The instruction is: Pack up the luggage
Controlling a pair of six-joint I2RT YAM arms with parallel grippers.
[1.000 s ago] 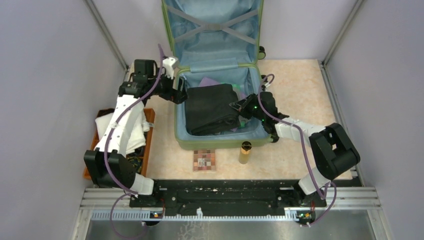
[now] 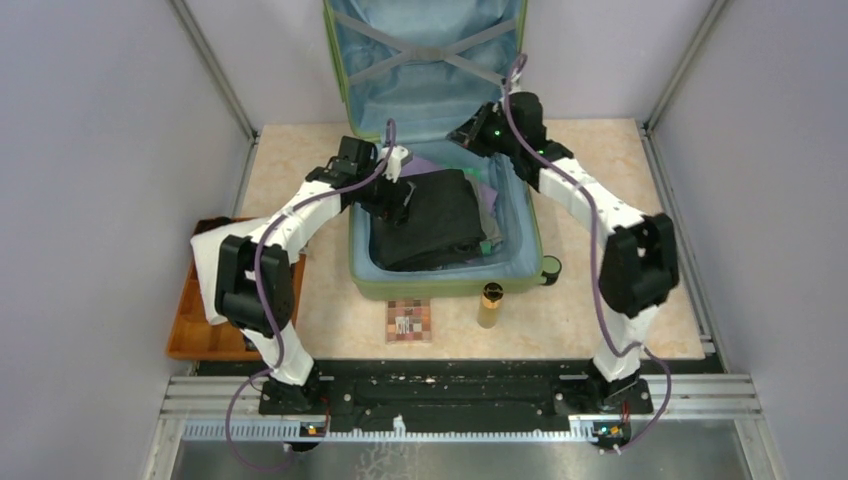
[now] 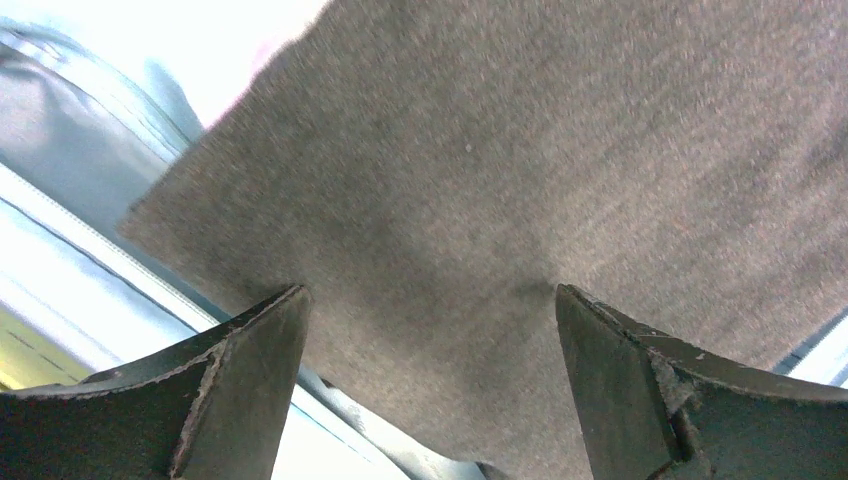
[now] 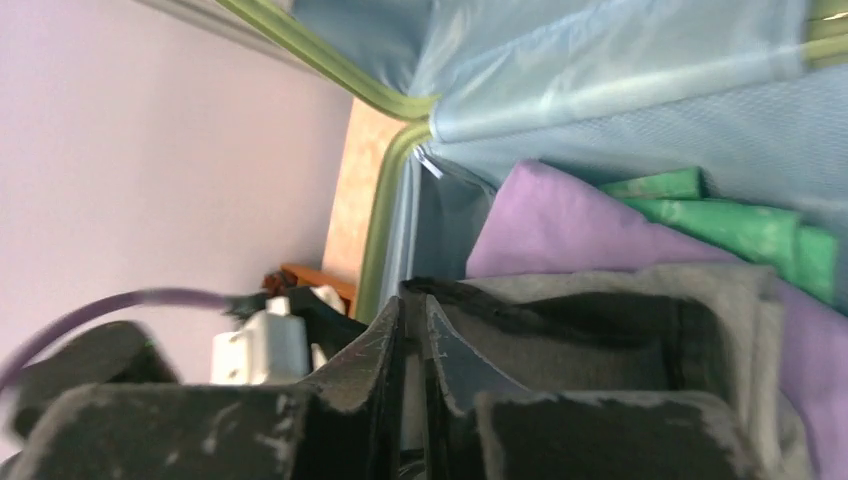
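Note:
An open light-blue and green suitcase (image 2: 540, 235) holds a folded dark garment (image 2: 430, 235), with purple cloth (image 4: 540, 210), green items (image 4: 730, 230) and grey fabric beneath or beside it. My left gripper stands open low over the dark fabric at the case's upper left, nothing clearly held between its fingers. My right gripper (image 2: 455, 135) is raised over the back right of the case; in the right wrist view its fingertips are close together with a narrow gap, holding nothing visible.
An orange tray (image 2: 180, 330) with white cloth lies at left. A checked palette (image 2: 408, 320) and a gold-topped bottle (image 2: 489, 310) stand on the table in front of the case. The table right of the case is mostly clear.
My left gripper has moved right onto the dark garment. My right gripper has lifted away from the garment toward the back of the suitcase.

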